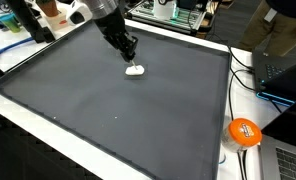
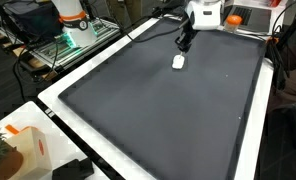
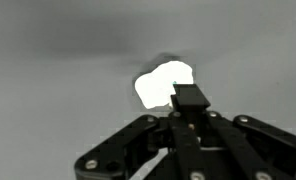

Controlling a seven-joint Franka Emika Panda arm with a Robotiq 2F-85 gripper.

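A small white object [image 1: 135, 70] with a rounded, lobed outline is at the dark grey board's surface, toward its back in exterior view 1. Directly above it is my gripper [image 1: 130, 59], pointing down and shut on a thin pale piece that reaches toward the white object. In exterior view 2 the white object [image 2: 178, 61] shows just below the gripper [image 2: 183, 50]. From the wrist, the white object [image 3: 163, 85] lies beyond the closed black fingers [image 3: 190, 97], which cover part of it. Whether the pale piece is joined to the white object, I cannot tell.
The grey board [image 1: 178, 120] is otherwise bare, with wide free room around the gripper. An orange-topped container [image 1: 242, 134] stands off its edge, near a laptop [image 1: 285, 160]. Cables run beside the board.
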